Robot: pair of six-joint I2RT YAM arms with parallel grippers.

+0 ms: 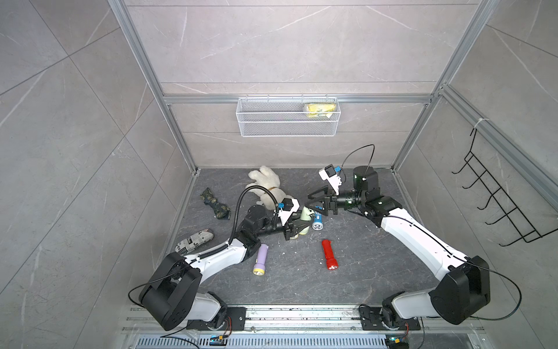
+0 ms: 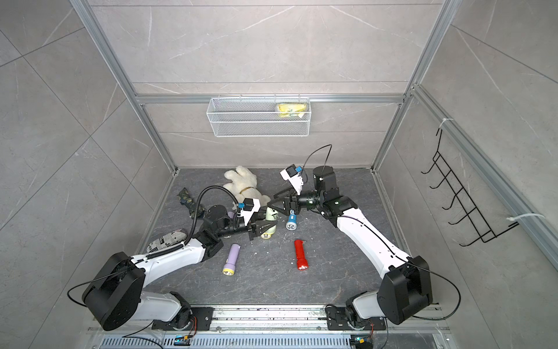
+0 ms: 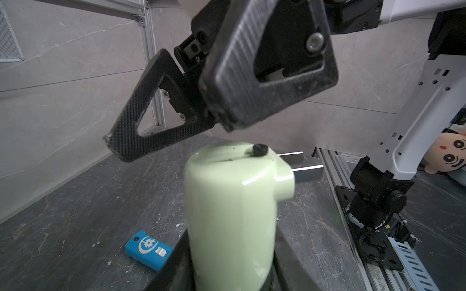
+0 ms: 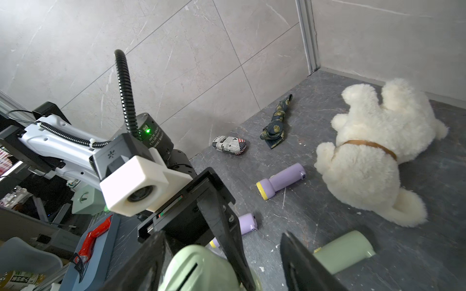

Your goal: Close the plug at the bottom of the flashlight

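Note:
A pale green flashlight (image 3: 233, 218) is held end-up, with my left gripper (image 1: 301, 224) shut on its body. In the left wrist view, a small black spot and a side tab (image 3: 285, 181) show at its raised end; whether the plug is seated I cannot tell. Just above that end, my right gripper (image 1: 317, 200) hangs with its fingers (image 3: 140, 145) apart. Seen from the right wrist, the flashlight end (image 4: 201, 271) lies low between the blurred right fingers, nearer the left one. No contact between them is clear.
A second green flashlight (image 4: 344, 252) lies on the floor nearby. Around it are a blue flashlight (image 1: 318, 221), a red one (image 1: 329, 254), purple ones (image 4: 286, 178) and a white plush toy (image 4: 373, 150). Open floor lies at the front right.

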